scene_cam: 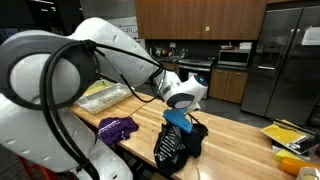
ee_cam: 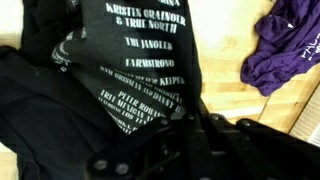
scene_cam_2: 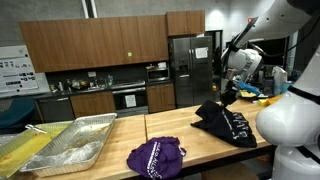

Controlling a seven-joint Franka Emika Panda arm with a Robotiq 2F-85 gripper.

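Note:
A black shirt (ee_cam: pixel 125 75) with lines of white print lies crumpled on the wooden table. Its folds narrow toward my gripper (scene_cam: pixel 180 121), which is shut on a pinch of the cloth; the fingertips themselves are mostly hidden in the wrist view. In exterior view 2 part of the black shirt (scene_cam_2: pixel 226 122) stands up in a raised fold near the gripper, and the rest spreads over the table. To one side, apart from it, is a bunched purple cloth (scene_cam_2: pixel 157 157).
Behind the purple cloth sits a foil-like tray (scene_cam_2: pixel 75 143). Yellow and grey items (scene_cam: pixel 285 133) lie at the table's right side in exterior view 1. Bare wood (scene_cam: pixel 232 140) is free to the right of the shirt.

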